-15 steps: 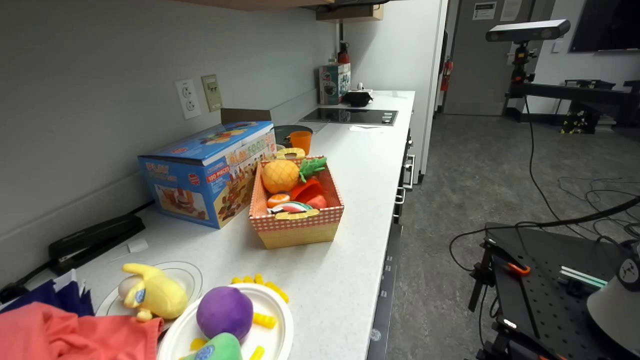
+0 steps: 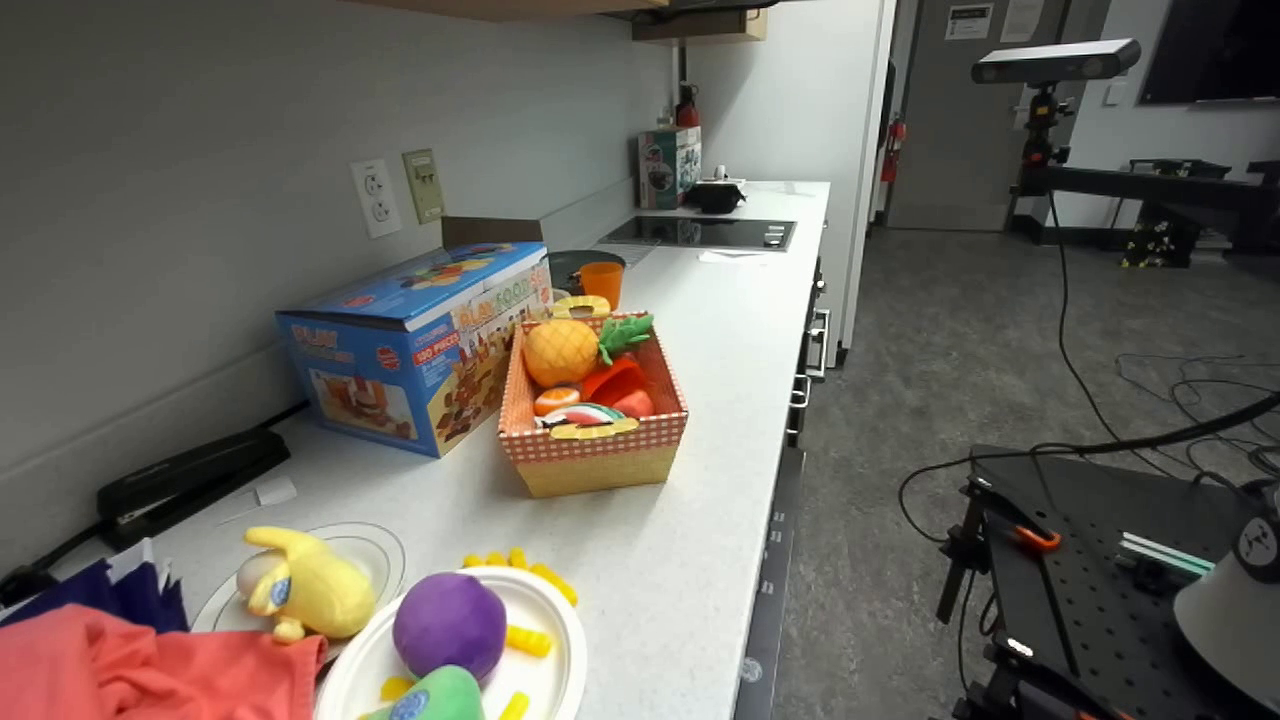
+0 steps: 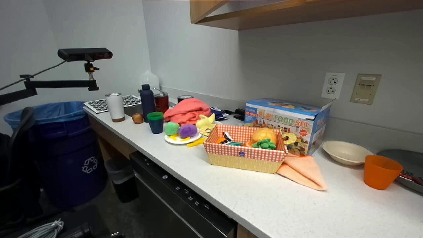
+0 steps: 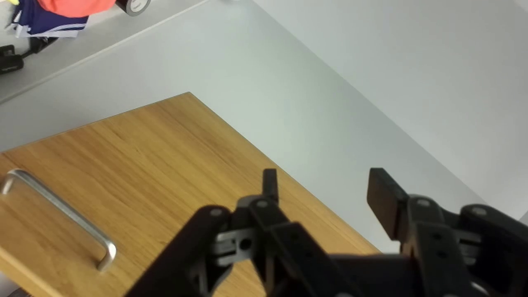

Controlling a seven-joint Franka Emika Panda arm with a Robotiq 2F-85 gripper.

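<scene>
Only the wrist view shows my gripper; its two fingers stand apart with nothing between them. It is up by a wooden cabinet door (image 4: pixel 148 163), which carries a metal bar handle (image 4: pixel 67 213) at the left. How far the fingers are from the door cannot be told. On the counter is a checked basket (image 2: pixel 600 456) of toy food, including a pineapple (image 2: pixel 560 352). Left of the basket, a white plate (image 2: pixel 564 642) bears a purple plush (image 2: pixel 450 624) and a green plush (image 2: pixel 440 698). A yellow plush (image 2: pixel 310 584) lies beside the plate.
A blue play food box (image 3: pixel 285 115) stands against the wall behind the basket. An orange cup (image 3: pixel 381 172) and a cream bowl (image 3: pixel 345 151) are to its right. Bottles and a tumbler (image 3: pixel 115 107) crowd the far left. The counter's front right is bare.
</scene>
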